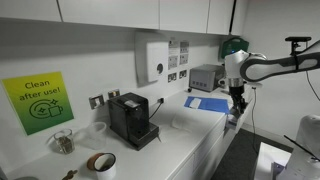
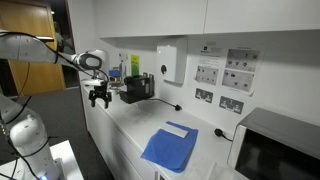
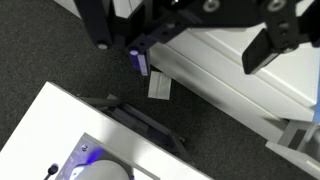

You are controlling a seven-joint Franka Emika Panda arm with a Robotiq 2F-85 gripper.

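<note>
My gripper (image 1: 238, 106) hangs beside the front edge of the counter, near its far end in the first exterior view. The second exterior view shows the same gripper (image 2: 98, 100) at the left, pointing down. Its dark fingers stand wide apart in the wrist view, and the gripper is open with nothing between them. Below it are white cabinet fronts (image 3: 215, 90) and dark floor. A white drawer-like edge (image 3: 298, 145) juts out at the right of the wrist view; its inside cannot be made out.
On the counter (image 1: 185, 135) lie a blue mat (image 1: 206, 104) with a pale object on it, a black coffee machine (image 1: 132, 120) and several cups. A microwave (image 2: 285, 142) stands at the other end. The robot's white stand (image 3: 65, 120) faces the cabinets across a floor gap.
</note>
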